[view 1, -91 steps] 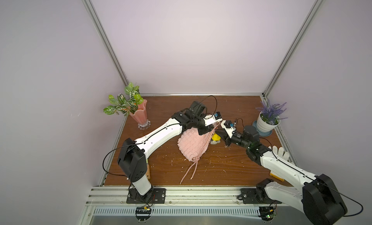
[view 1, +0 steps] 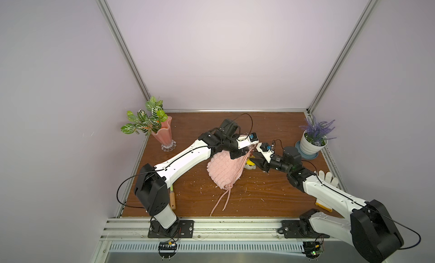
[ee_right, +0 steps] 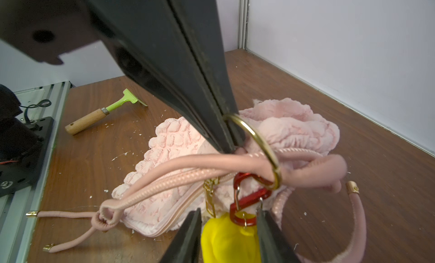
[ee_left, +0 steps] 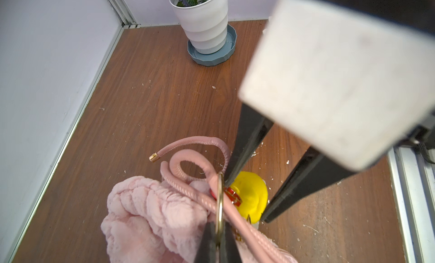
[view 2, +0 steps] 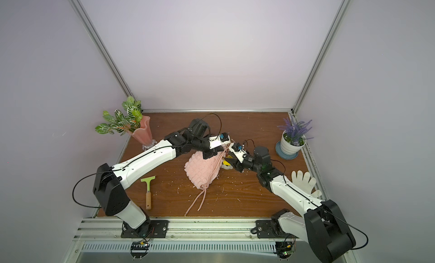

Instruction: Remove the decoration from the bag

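Note:
The pink quilted bag (view 1: pixel 224 167) lies mid-table, its pink cords (ee_right: pixel 181 165) raised at the top. My left gripper is shut on a thin gold ring (ee_left: pixel 220 195), through which the cord passes. From this ring hangs a red clasp (ee_right: pixel 247 200), joined to the yellow decoration (ee_right: pixel 231 240) below. My right gripper stands open, one finger on each side of the clasp and the decoration's top. In the left wrist view, its fingers (ee_left: pixel 249 131) straddle the yellow piece. Contact between those fingers and the decoration cannot be made out.
A white pot of lavender (view 1: pixel 312 143) stands at the right and a pink vase with a leafy plant (view 1: pixel 164 133) at the left. The green-headed tool (view 2: pixel 148 190) lies front left. A white glove (view 2: pixel 303 181) is by the right edge. Bare table surrounds the bag.
My right gripper came slightly left towards the yellow decoration, covering more of it in the top left view. The left gripper has shifted slightly left. The bag has barely moved.

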